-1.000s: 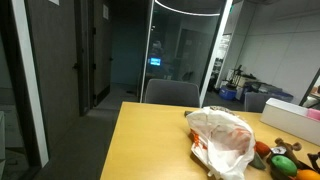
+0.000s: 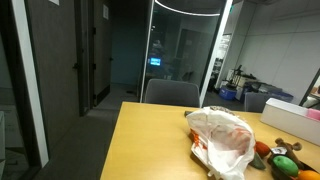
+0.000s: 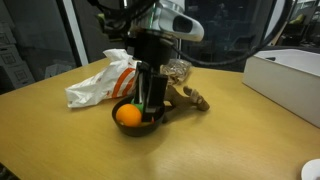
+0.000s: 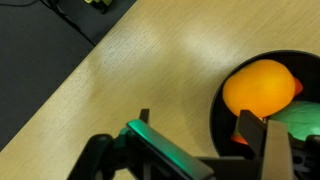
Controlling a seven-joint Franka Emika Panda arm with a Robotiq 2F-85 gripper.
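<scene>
My gripper (image 3: 122, 98) is low over a dark bowl (image 3: 148, 129), its fingers apart. One finger (image 3: 153, 92) reaches down at the bowl; the other is outside it. The bowl contains an orange fruit-like item (image 4: 260, 87) and a pale green item (image 4: 300, 118), with bits of red beside them. In the wrist view a dark green bar (image 4: 165, 148) shows between the fingers; whether it is a loose object or part of the gripper is unclear. The bowl's contents are partly hidden by the right finger (image 4: 276, 150).
A crumpled white bag with red markings (image 2: 222, 142) lies close to the bowl. Behind the bowl is a brown, lumpy item (image 3: 188, 98). A white box (image 3: 284, 76) stands at the table's far side. Bare tabletop (image 2: 150, 150) extends left of the bag.
</scene>
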